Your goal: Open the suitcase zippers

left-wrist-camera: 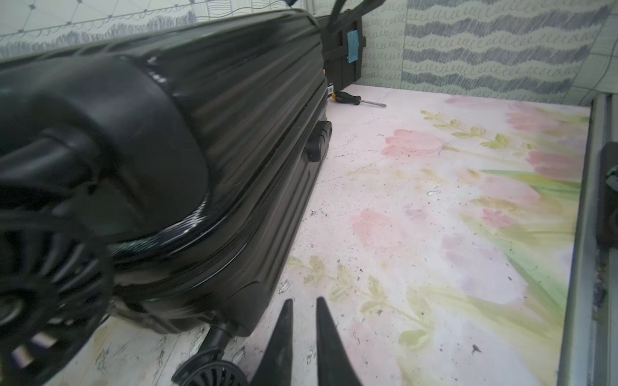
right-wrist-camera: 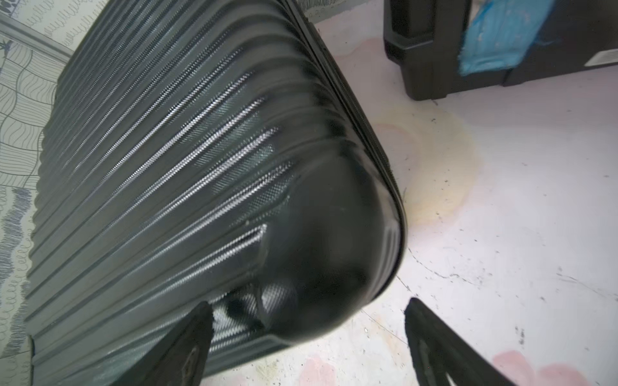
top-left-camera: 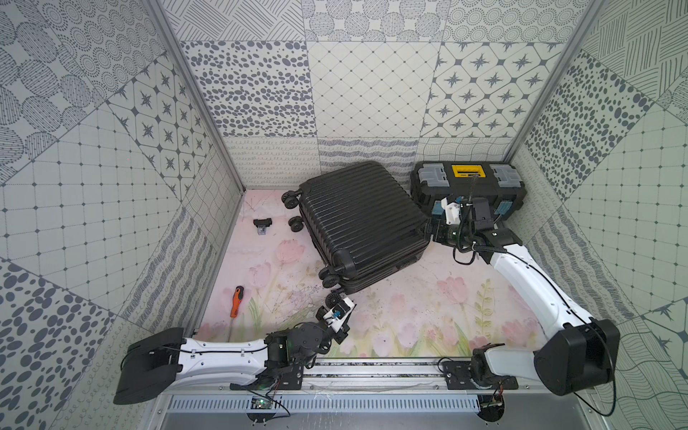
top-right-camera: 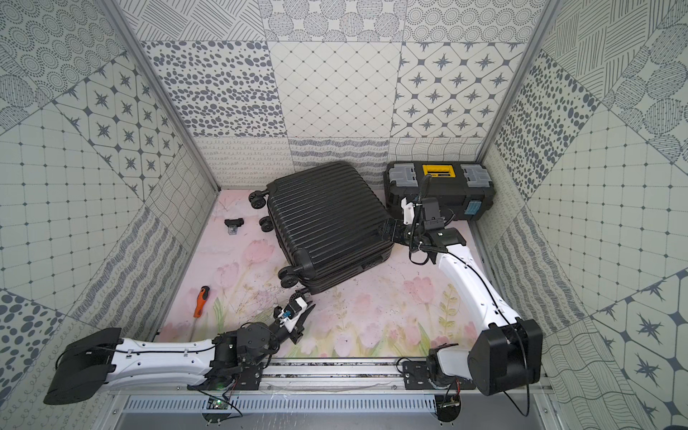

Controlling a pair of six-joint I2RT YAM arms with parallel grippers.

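Note:
A black ribbed suitcase (top-left-camera: 362, 218) lies tilted across the middle of the floor (top-left-camera: 437, 315), wheels toward the left. Its zipper (left-wrist-camera: 270, 199) runs along the side in the left wrist view; no pull is clearly visible. My left gripper is beside the near wheel corner, its two fingertips a little apart with only floor seen between them. My right gripper stands open over the suitcase's right corner, which sits between and beyond its fingers in the right wrist view; whether they touch it is unclear.
A black toolbox (top-right-camera: 440, 190) stands at the back right, with a screwdriver (left-wrist-camera: 347, 97) near it. An orange-handled screwdriver (top-left-camera: 235, 299) and a small dark object (top-left-camera: 262, 223) lie left of the suitcase. The front right floor is clear.

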